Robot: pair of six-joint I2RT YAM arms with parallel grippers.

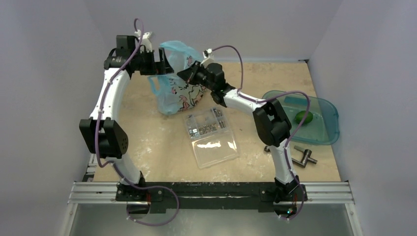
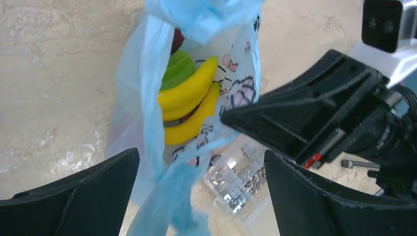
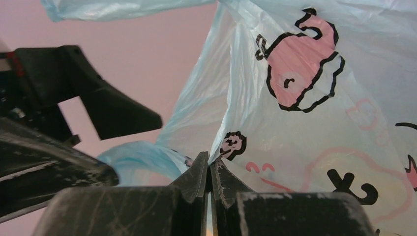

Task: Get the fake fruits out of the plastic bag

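The pale blue plastic bag (image 1: 172, 96) stands toward the back left of the table, its mouth spread. Looking into it from the left wrist view, I see two yellow bananas (image 2: 194, 91), a green fruit (image 2: 178, 71) and part of a dark red fruit (image 2: 176, 40). My right gripper is shut on the bag's edge. On the bag's left side, my left gripper stands wide open above the opening, with a blue handle strip hanging between its fingers, not pinched. Another green fruit (image 1: 304, 117) lies in the teal bin (image 1: 334, 129).
A clear sorting case (image 1: 215, 150) with small metal parts lies open in front of the bag. Metal fittings (image 1: 304, 156) rest near the right front. Bare table shows at the left front.
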